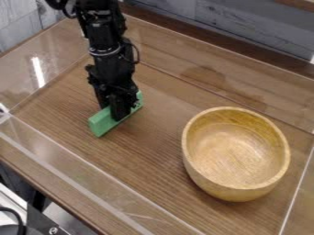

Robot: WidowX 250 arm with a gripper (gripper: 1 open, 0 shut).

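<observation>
My black gripper [113,105] is down at the middle left of the wooden table, shut on a green rectangular object [105,125] that lies at an angle on the surface. The gripper covers the upper middle part of the green object, and its fingertips are dark and hard to make out.
A large tan oval bowl [234,151] sits to the right on the table [160,202]. The area between the gripper and the bowl is clear, as is the back right of the table. Dark cables lie at the lower left edge.
</observation>
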